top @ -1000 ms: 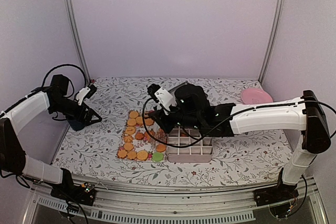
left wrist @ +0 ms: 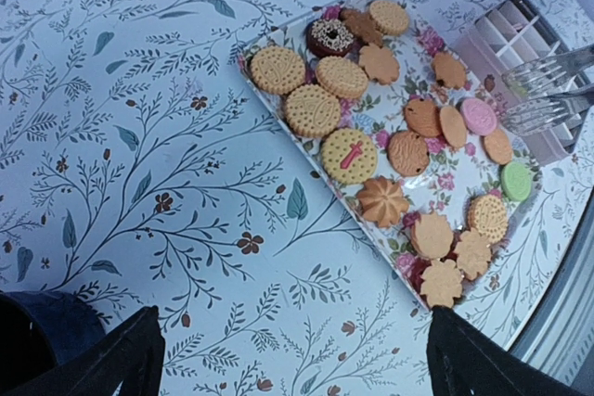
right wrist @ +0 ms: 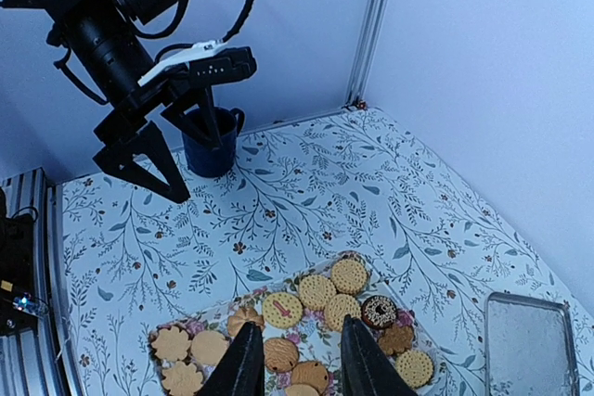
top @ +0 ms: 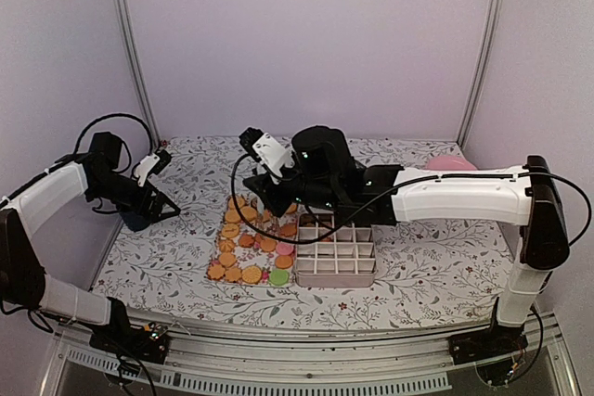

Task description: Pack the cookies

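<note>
Cookies of several shapes lie on a floral-patterned tray (left wrist: 452,183), among them a chocolate ring cookie (left wrist: 331,37), a green round one (left wrist: 516,181) and a pink one (left wrist: 479,116). To the tray's right stands a pale compartment box (top: 335,279); its far compartments are partly covered by the right arm. My right gripper is over the tray, fingers apart, with cookies on the tray visible through the gap and nothing seen held. At the left of the table, my left gripper (top: 172,186) hangs open and empty, away from the cookies.
A dark blue mug (right wrist: 212,150) stands by the left wall, close to the left gripper. Behind the tray and box lies a grey metal tray (right wrist: 529,345). A pink plate (top: 450,162) rests at the back right. Table space left of the cookies is free.
The right arm has moved left and away from the front, from near the compartment box's left side to farther over the cookie tray. My left arm has stayed put.
</note>
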